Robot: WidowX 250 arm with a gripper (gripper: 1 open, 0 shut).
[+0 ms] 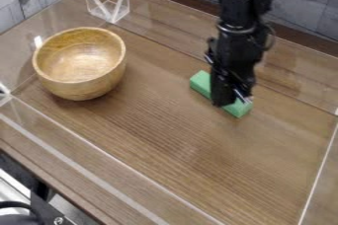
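My black gripper [238,83] hangs over the centre-right of the table, its fingers down at a green block [211,85] that lies flat on the wood. The gripper partly covers the block. It looks shut, though the fingertips are dark and small, and I cannot tell whether they touch the block.
A large wooden bowl [79,39] sits at the left of the table [158,160]. A white wire or plastic object [109,2] is at the back left. The front and right of the tabletop are clear.
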